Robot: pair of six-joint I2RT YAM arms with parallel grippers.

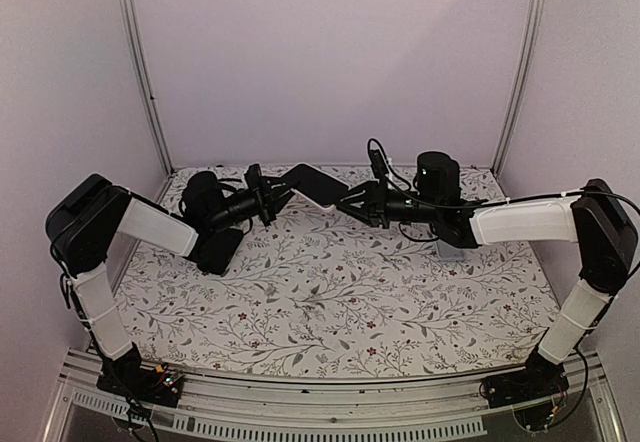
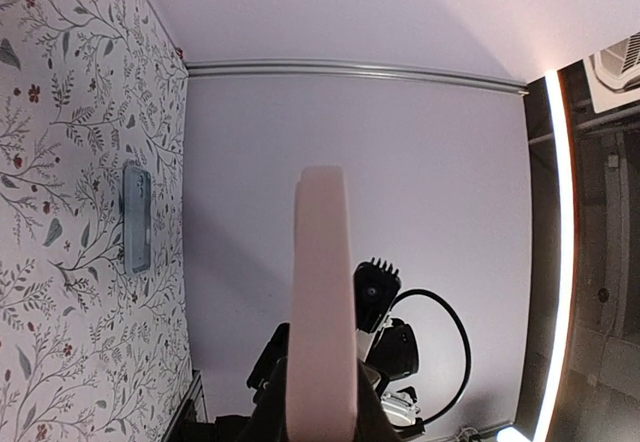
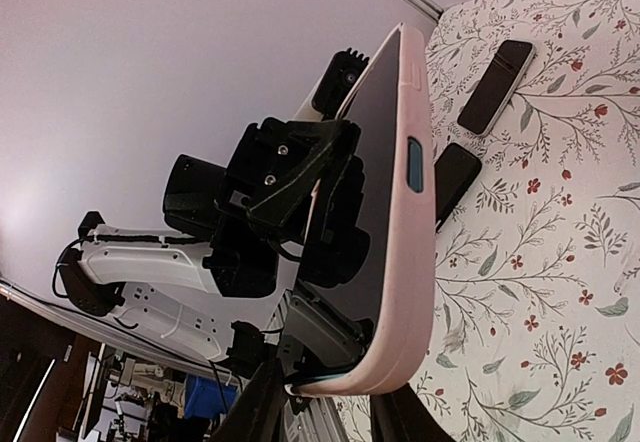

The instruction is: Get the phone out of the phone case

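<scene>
A dark-screened phone [image 1: 312,180] in a pale pink case [image 3: 410,252] hangs in the air between the two grippers. In the left wrist view the case [image 2: 320,302] appears edge-on, a long pink strip. My left gripper [image 1: 277,194] is shut on one end of the cased phone. My right gripper [image 1: 355,202] is shut on the opposite end, at the lower corner in the right wrist view, where a bluish sliver shows along the case's rim.
Two other phones [image 3: 495,87] [image 3: 456,182] lie on the floral table [image 1: 340,302]. A translucent case [image 2: 137,217] lies on the table in the left wrist view. The front of the table is clear.
</scene>
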